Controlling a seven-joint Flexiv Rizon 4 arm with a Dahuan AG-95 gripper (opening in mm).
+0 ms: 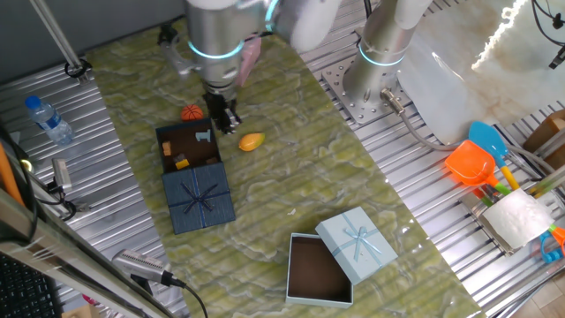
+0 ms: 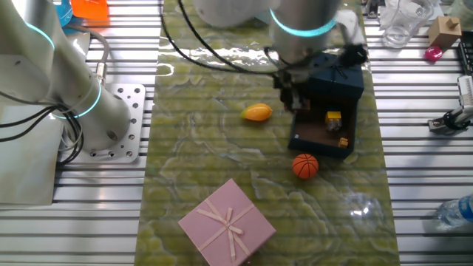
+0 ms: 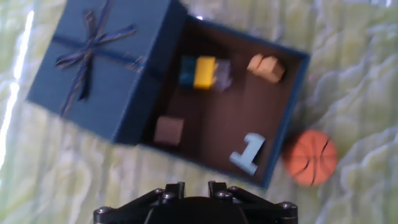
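Note:
My gripper (image 1: pixel 227 122) hangs over the olive marbled cloth, close to the right edge of the dark blue box (image 1: pixel 168 146). In the wrist view, the gripper shows its fingertips a small gap apart, with nothing between them. Inside the half-covered box (image 3: pixel 217 118) lie a light blue figure 1 (image 3: pixel 248 153), a yellow-and-dark block (image 3: pixel 204 73), a tan piece (image 3: pixel 267 68) and a brown square (image 3: pixel 168 130). The lid (image 3: pixel 93 68) with its bow rests across the other part. An orange mango-like fruit (image 1: pixel 252 142) lies on the cloth; a small basketball (image 3: pixel 310 157) sits beside the box.
An empty pale blue box (image 1: pixel 320 269) has its lid (image 1: pixel 357 244) leaning at its edge. A pink box (image 2: pixel 227 224) stands on the cloth. Toy shovels (image 1: pixel 472 163) lie at the right. Cloth between the boxes is clear.

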